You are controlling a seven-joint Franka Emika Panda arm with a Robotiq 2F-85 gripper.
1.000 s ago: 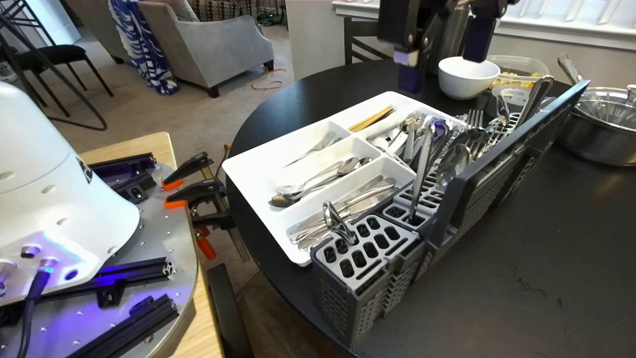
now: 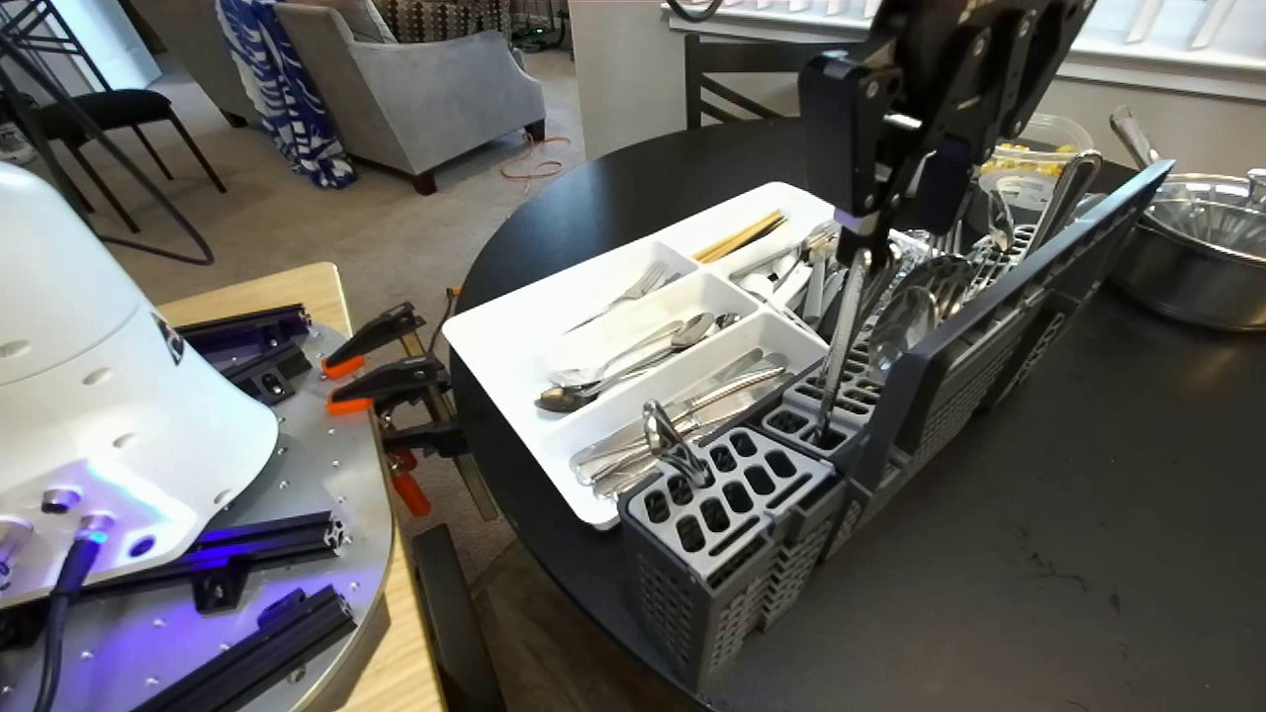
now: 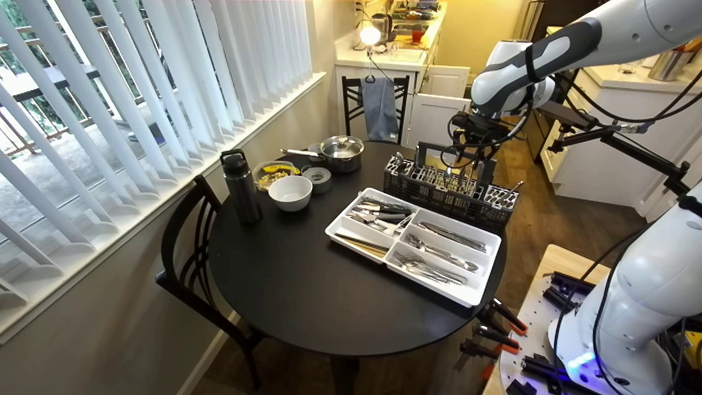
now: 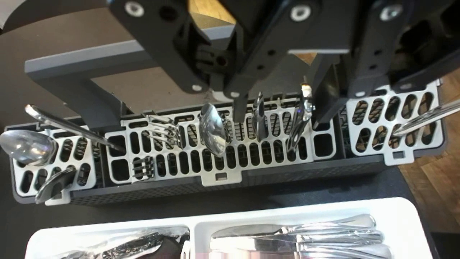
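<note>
My gripper (image 2: 892, 241) is down at the top of the dark cutlery basket (image 2: 682, 593), its fingers apart. In the wrist view, the gripper spans the middle section, with upright cutlery (image 4: 300, 118) and a thin piece (image 4: 259, 116) in the gap. Whether the fingers touch either piece is unclear. A spoon (image 4: 213, 129) and forks (image 4: 164, 131) stand farther left in the grey slotted top. Beside the basket lies a white divided tray (image 3: 395, 260) holding sorted knives (image 3: 454, 236), spoons (image 3: 441, 253), forks (image 3: 428, 266) and chopsticks (image 3: 362, 244).
The basket's tall handle (image 4: 107, 58) rises close to the gripper. A white bowl (image 3: 290, 193), a lidded pot (image 3: 342, 158), a food container (image 3: 271, 172) and a dark bottle (image 3: 242, 187) stand farther along the table. Much of the black table (image 3: 296, 283) is bare.
My gripper has come down and toward the basket from above the tray's far end. The gap between its fingers looks narrower, and it now hides the white bowl in the first exterior view.
</note>
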